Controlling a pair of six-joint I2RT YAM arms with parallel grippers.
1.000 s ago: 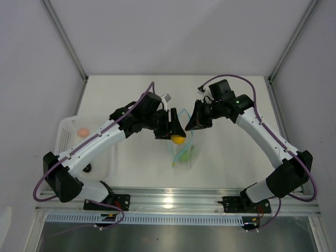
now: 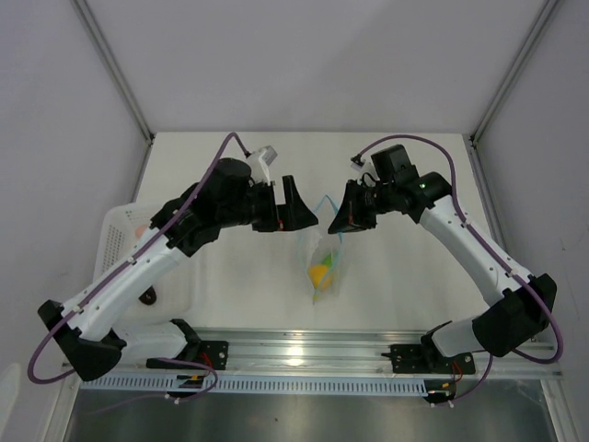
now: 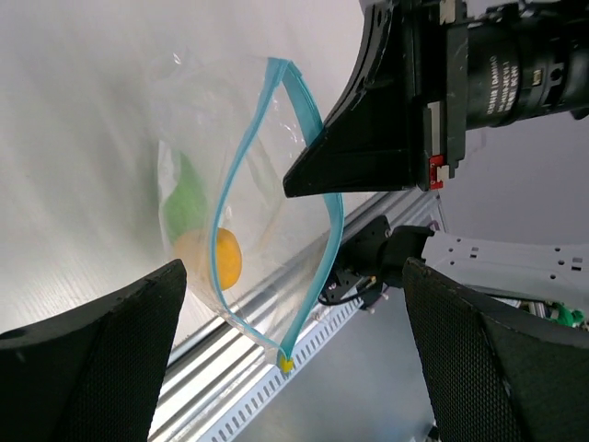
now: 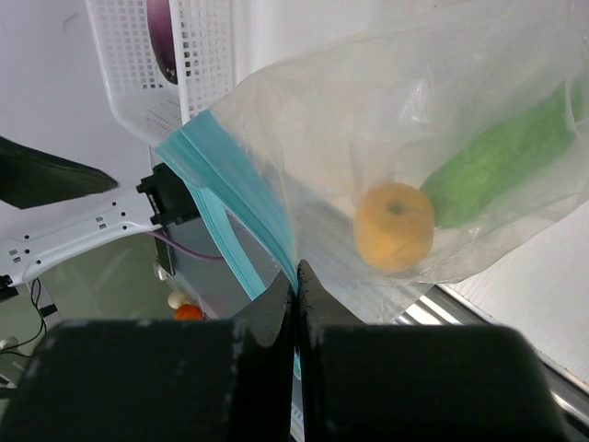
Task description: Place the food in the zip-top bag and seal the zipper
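The clear zip top bag (image 2: 319, 250) hangs with its blue-edged mouth (image 3: 324, 262) spread wide. Inside it rest an orange round food (image 4: 394, 226) and a green long one (image 4: 504, 164), side by side. My right gripper is shut on the blue zipper edge, a thin strip between its tips. Left of the bag mouth, my left gripper stands wide open with nothing between its fingers; in the top view it (image 2: 304, 203) is up beside the right gripper (image 2: 345, 226).
A white perforated basket (image 2: 115, 244) stands at the left, holding a pinkish round item (image 2: 141, 230) and a dark purple one (image 4: 162, 37). A metal rail (image 2: 294, 339) runs along the table's front edge. The table behind the bag is clear.
My left gripper held the orange food over the bag mouth a second ago. It has let go, the food is in the bag, and the arm has drawn back up and left.
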